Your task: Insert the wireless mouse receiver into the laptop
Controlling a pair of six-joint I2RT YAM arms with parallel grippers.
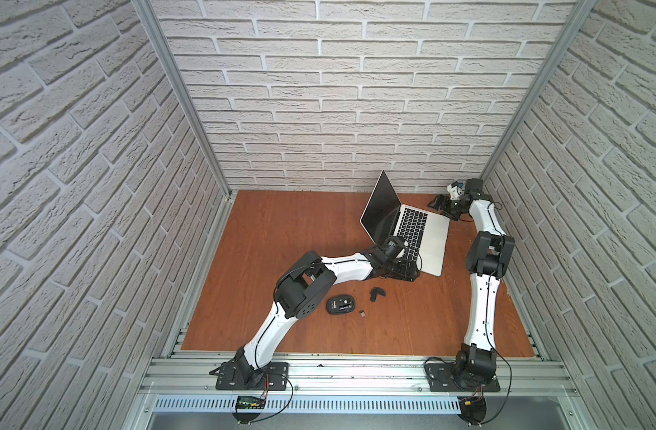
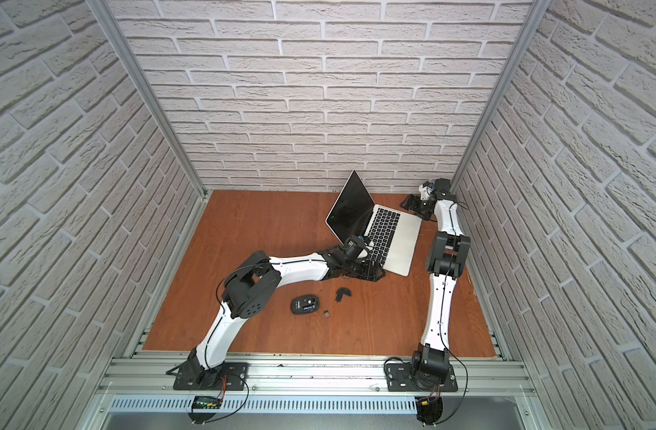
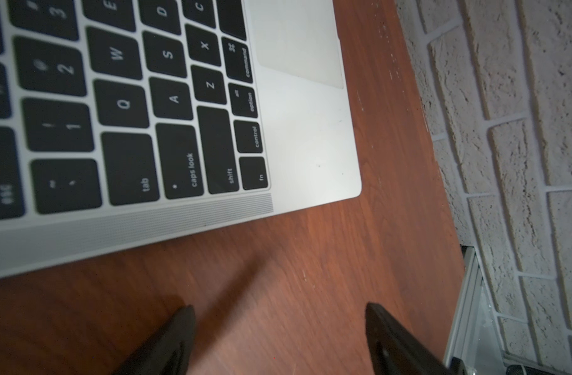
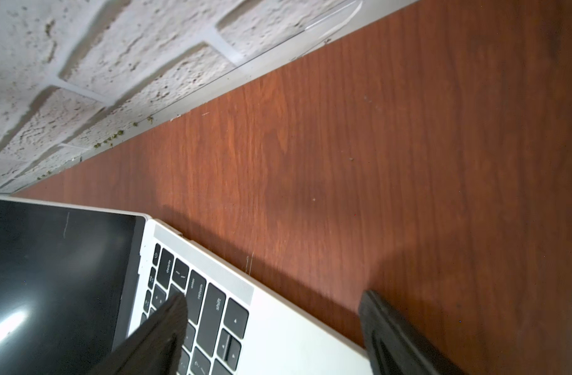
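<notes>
The laptop [image 1: 434, 240] stands open and turned on the table, its dark screen [image 1: 380, 211] facing right. Over its near side my left gripper [image 1: 407, 270] hovers, open and empty; in the left wrist view its fingers [image 3: 167, 340] stand wide apart over bare wood beside the laptop's edge. At the laptop's far right corner my right gripper [image 1: 442, 205] is open too, one of its fingers [image 4: 158, 334] overlapping the keyboard in the right wrist view. A dark mouse [image 1: 340, 304] lies underside up, and a small piece [image 1: 362, 313], perhaps the receiver, lies right of it.
A black curved piece [image 1: 377, 294], perhaps the mouse's cover, lies between the mouse and the laptop. Brick walls close in the table at the back and sides. The table's left part [image 1: 263, 236] and front right are clear.
</notes>
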